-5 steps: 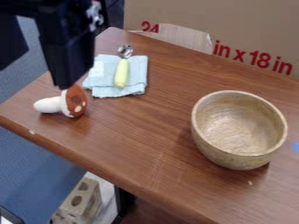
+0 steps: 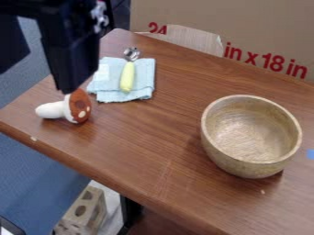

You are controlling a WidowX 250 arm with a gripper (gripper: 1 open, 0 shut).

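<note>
A large dark, blurred shape [image 2: 68, 37], likely part of the arm or gripper, fills the upper left; its fingertips cannot be made out. A white object with a reddish-brown end [image 2: 66, 110] lies on the left of the wooden table [image 2: 147, 156]. Behind it a yellow-handled utensil with a metal head [image 2: 128, 75] rests on a folded light blue cloth [image 2: 143, 87]. A beige bowl [image 2: 251, 158] stands on the right side of the table.
A cardboard box [image 2: 258, 27] with red printing stands along the back. The middle of the table is clear. Blue flooring and a pale block [image 2: 84, 209] with holes show below the table's left edge.
</note>
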